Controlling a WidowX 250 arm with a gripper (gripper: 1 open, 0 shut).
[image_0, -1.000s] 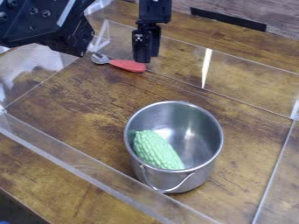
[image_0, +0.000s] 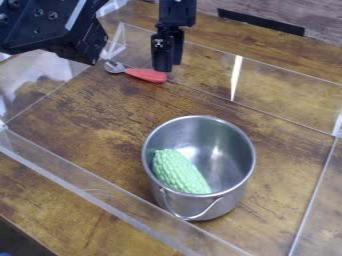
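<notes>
My black gripper (image_0: 167, 62) points down at the top centre, open, its fingertips just above the wooden surface beside a red-handled tool with a grey head (image_0: 144, 74), which lies on the surface. A steel pot (image_0: 231, 190) with a wire handle stands in the lower middle, holding a light green corn-shaped object (image_0: 179, 171).
Clear plastic walls and strips edge the wooden work area (image_0: 94, 130) at left, back and right. The dark bulk of the arm fills the top left. The surface between the tool and the pot is clear.
</notes>
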